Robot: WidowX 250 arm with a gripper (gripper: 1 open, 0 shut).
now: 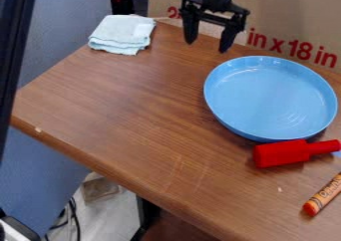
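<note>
My black gripper (pixel 208 35) hangs over the back of the wooden table, open, with its two fingers apart and nothing between them. To its left a folded light-blue cloth (pixel 122 34) lies at the back-left of the table. A large blue plate (pixel 270 96) fills the right side, below and right of the gripper. A red bottle-shaped object (pixel 284 152) lies just in front of the plate, and an orange crayon-like stick (pixel 324 193) lies at the front right.
A cardboard box (pixel 300 26) with red lettering stands behind the table. The middle and left of the tabletop (pixel 134 116) are otherwise clear. The table's left edge drops to a blue surface.
</note>
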